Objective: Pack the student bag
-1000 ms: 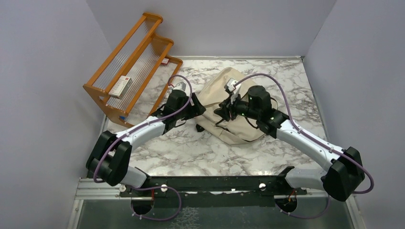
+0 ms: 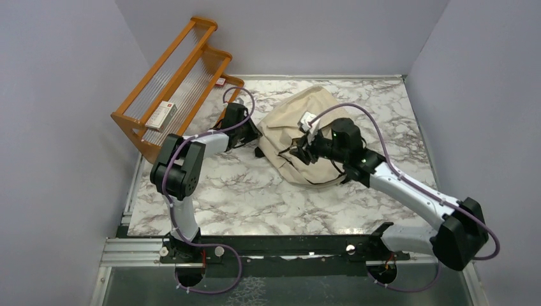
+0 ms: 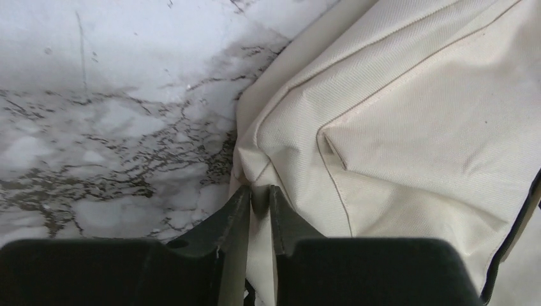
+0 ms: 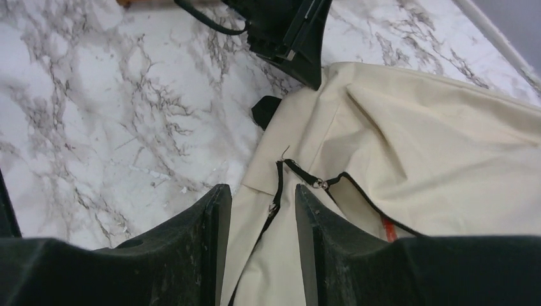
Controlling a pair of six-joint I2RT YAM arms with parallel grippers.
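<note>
A cream cloth bag [image 2: 303, 105] lies flat and rumpled on the marble table, with a black zip [image 4: 275, 207] along its front. At the bag's left edge, my left gripper has its fingertips close together, with a small gap between them. Above the zipped front stands my right gripper, open, its fingers apart and nothing between them. A red patch [image 4: 388, 229] shows by the zip's gap. How far the bag's mouth gapes is partly hidden by the right arm.
The wooden rack [image 2: 191, 70] stands at the back left, close behind the left arm, with a white box [image 2: 161, 116] and a small red-and-white item [image 2: 220, 81] on it. Bare marble [image 2: 255, 204] lies at the front.
My left gripper moved left and away from the front; the bag's left edge and black tab shifted with it. My right gripper shifted slightly.
</note>
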